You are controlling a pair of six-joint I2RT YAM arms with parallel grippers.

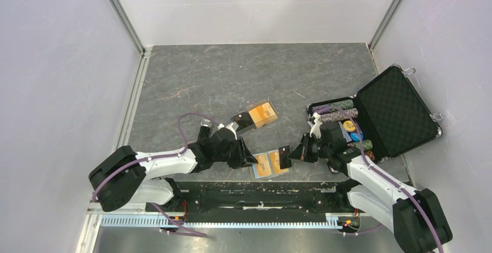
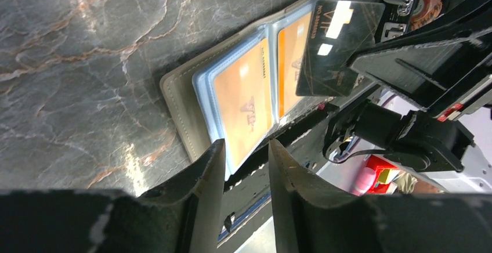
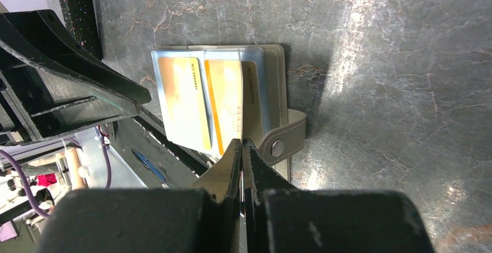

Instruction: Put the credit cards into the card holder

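The grey card holder lies unfolded near the front edge, two clear pockets side by side, with an orange card in one and another orange card in the other. My right gripper is shut on a black card, which juts out left over the holder's right pocket; whether it touches cannot be told. From the right wrist that card appears almost edge-on. At the holder's left side is my left gripper, its fingers parted with nothing between them.
Behind the holder sits a clear case with an orange card and a dark card. At right stands an open black case with poker chips, partly beneath the right arm. The back of the table is clear.
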